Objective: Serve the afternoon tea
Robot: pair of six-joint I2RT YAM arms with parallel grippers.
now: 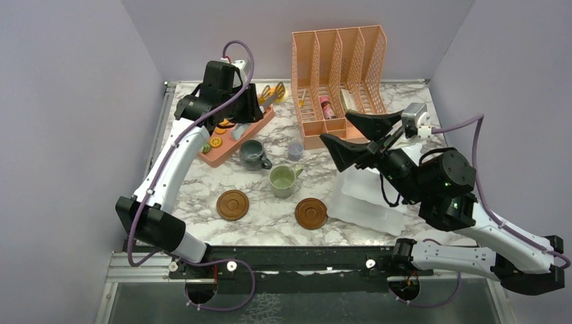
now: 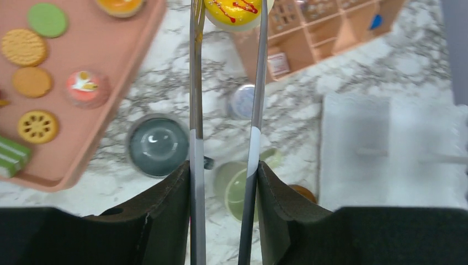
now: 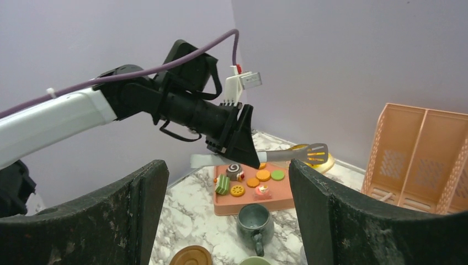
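Note:
My left gripper is shut on silver tongs (image 2: 254,149), whose arms reach forward from its fingers. At the tongs' far end, a yellow-topped round sweet with red drizzle (image 2: 236,8) shows between the arms. In the top view the left gripper (image 1: 251,115) is above the far side of the pink tray (image 1: 217,160), and the tongs' slotted tips (image 1: 280,89) point beyond the tray. Several biscuits and sweets lie in the tray. My right gripper (image 1: 335,126) hangs open and empty before the peach rack (image 1: 311,138). A dark green mug (image 1: 251,155) stands beside a pale green mug (image 1: 281,181).
Two brown coasters (image 1: 233,204) lie near the front, one left and one in the middle. A small clear cup (image 1: 295,150) stands behind the mugs. White translucent sheeting or trays (image 1: 364,210) cover the right side. The front left is otherwise clear.

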